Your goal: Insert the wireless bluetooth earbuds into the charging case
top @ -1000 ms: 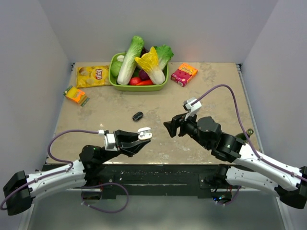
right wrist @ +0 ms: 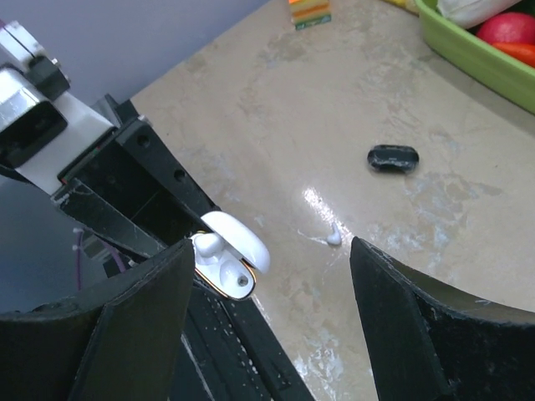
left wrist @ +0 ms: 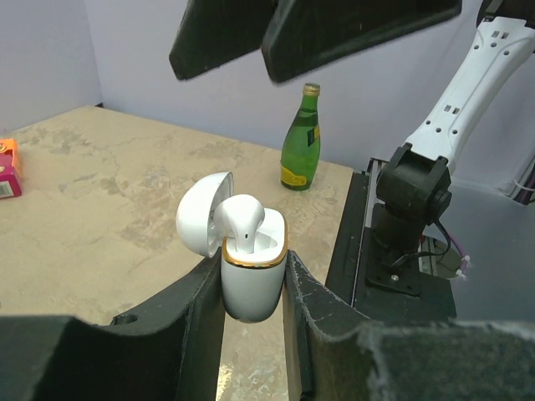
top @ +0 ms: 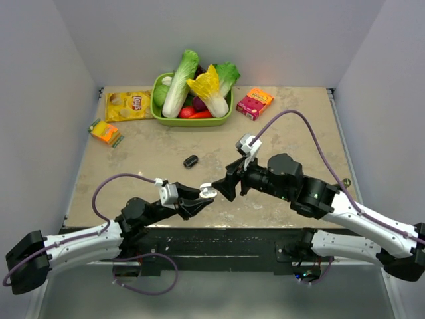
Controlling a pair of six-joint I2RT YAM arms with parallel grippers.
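The white charging case (left wrist: 253,288), its lid (left wrist: 201,213) raised, is clamped in my left gripper above the table. One white earbud (left wrist: 242,215) sits upright in it with its rounded head showing. From the right wrist view, the earbud (right wrist: 209,244) occupies one side of the case; the other slot (right wrist: 236,276) is empty. My right gripper is open with nothing between its fingers. In the left wrist view its dark fingertips (left wrist: 205,50) hang above the case, apart from it. I see no second earbud clearly.
A small black object (top: 190,161) lies mid-table. Behind stands a green basket (top: 194,122) of vegetables, with a yellow chip bag (top: 129,106) and snack boxes nearby. A green bottle (left wrist: 302,142) stands at the right. A small whitish spot (right wrist: 334,236) on the tabletop is unclear.
My right gripper has come left and down, close to the charging case. The left gripper, with the case in it, has shifted slightly right.
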